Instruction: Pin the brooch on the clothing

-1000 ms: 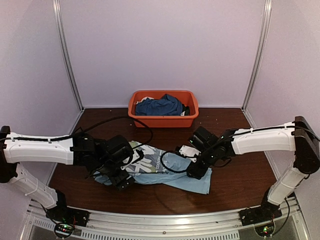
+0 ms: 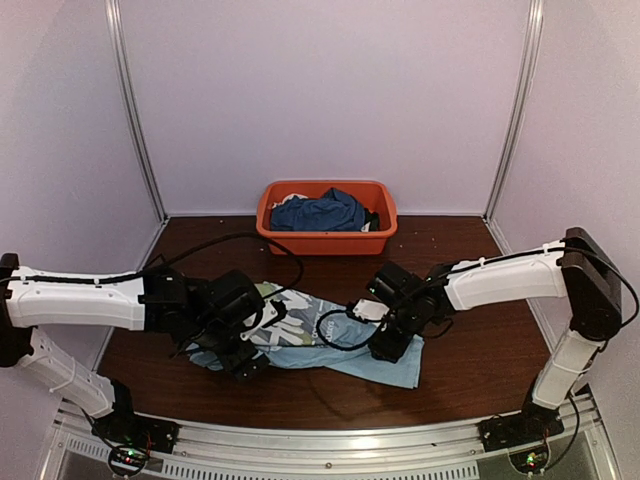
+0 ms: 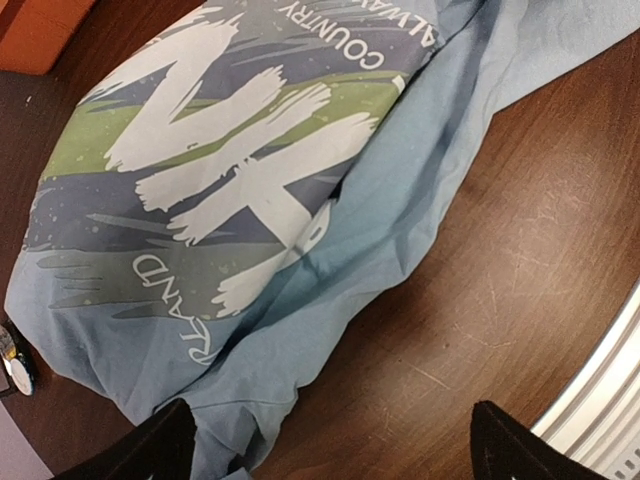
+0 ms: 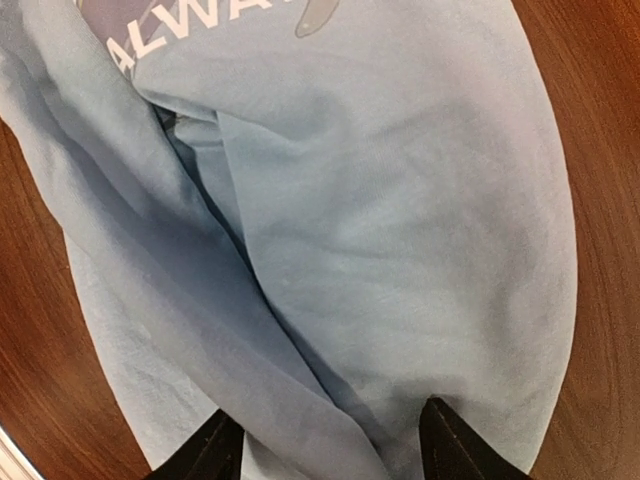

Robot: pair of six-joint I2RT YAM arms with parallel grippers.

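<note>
The clothing is a crumpled light-blue garment [image 2: 380,367] with a grey, green and white print [image 3: 230,150], lying on the dark wooden table. Over its left end my left gripper stands wide open, one finger above a blue corner and the other over bare wood. On the right end, my right gripper has its fingers apart, with a raised fold of blue cloth [image 4: 290,400] running between them, not clamped. A small shiny item [image 3: 18,365], possibly the brooch, shows at the left edge of the left wrist view; it is too cut off to tell.
An orange bin [image 2: 325,243] with dark-blue cloth [image 2: 320,212] in it stands at the back of the table. A metal rail [image 2: 330,437] runs along the front edge. Bare wood lies to the right of the garment and in front of it.
The right arm has shifted slightly to the left over the garment's right end. My left arm and the garment look unmoved.
</note>
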